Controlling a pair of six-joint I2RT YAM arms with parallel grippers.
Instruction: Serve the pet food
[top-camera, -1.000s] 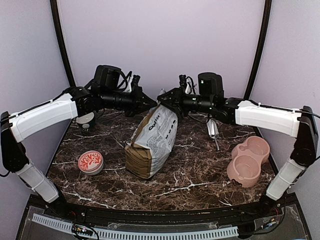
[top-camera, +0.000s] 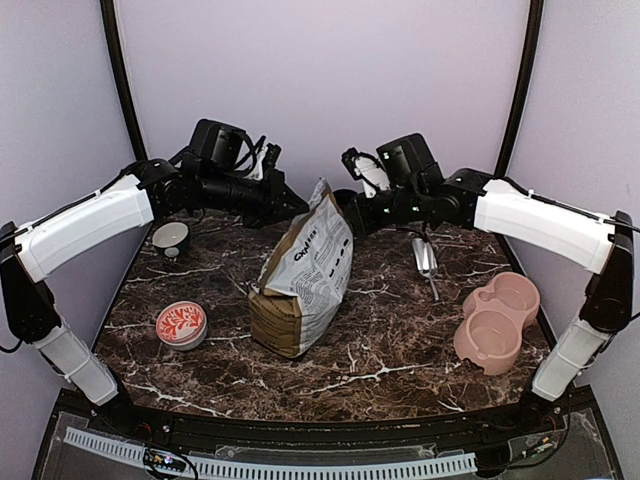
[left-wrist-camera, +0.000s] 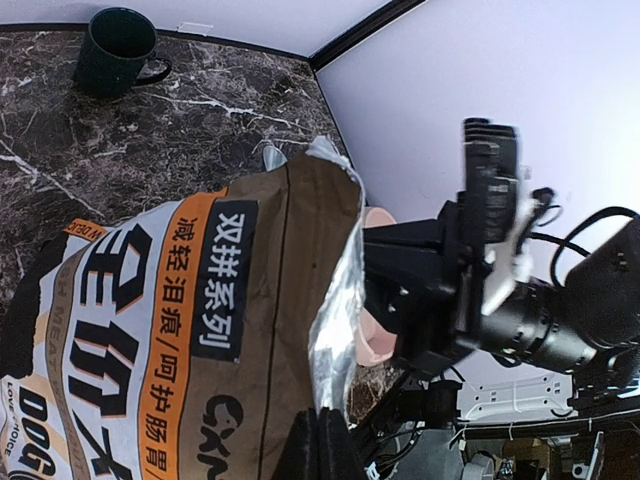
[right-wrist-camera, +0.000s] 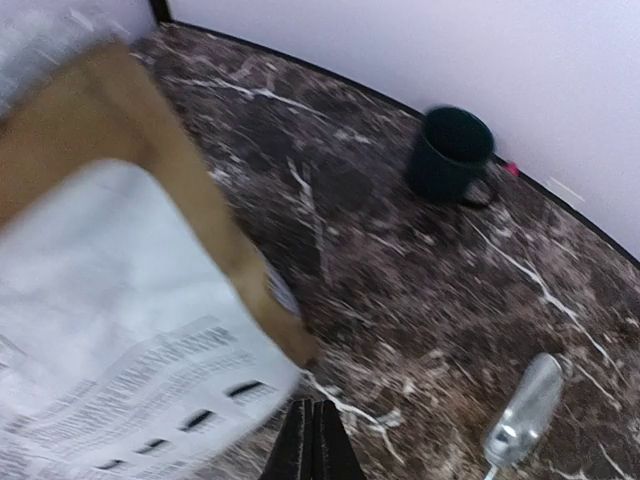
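The white and brown pet food bag (top-camera: 315, 255) stands upright on the dark marbled table, its top narrowed to a peak. In the left wrist view, the bag's silvery top edge (left-wrist-camera: 338, 330) runs down to my left gripper, whose fingers are closed on that thin edge. My right gripper is shut with nothing visible between its fingertips; in the top view it is just right of the bag's upper part. A metal scoop (top-camera: 426, 258) lies at the back right. The pink double bowl (top-camera: 490, 335) rests at the right.
A round tin with a red patterned lid (top-camera: 181, 324) sits left of the bag. Farther back left is a small container (top-camera: 171, 238). Behind the bag stands a dark green mug (right-wrist-camera: 450, 155). Bare table lies between bag and bowl.
My right gripper closed at the upper edge of the pet food bag but caught none of it. The right gripper has come away from the bag's top, moving right and down in the top view. The left gripper stays at the bag's top; the bag's peak looks more exposed.
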